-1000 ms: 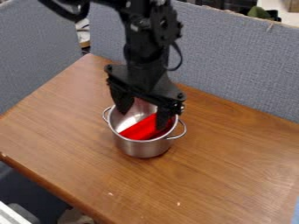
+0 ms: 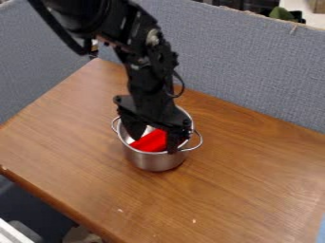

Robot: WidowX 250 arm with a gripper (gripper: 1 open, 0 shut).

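A steel pot (image 2: pixel 159 161) with two side handles stands on the wooden table. A red object (image 2: pixel 150 141) lies inside it. My black gripper (image 2: pixel 154 132) hangs down into the pot, over the red object, with its fingers open; their tips are partly hidden by the pot and each other.
The wooden table (image 2: pixel 241 190) is clear around the pot. Grey padded panels (image 2: pixel 254 71) line the back and left edges. A dark gap lies beyond the near-left edge.
The gripper has moved lower into the pot and slightly left, covering more of it. The pot appears unmoved.
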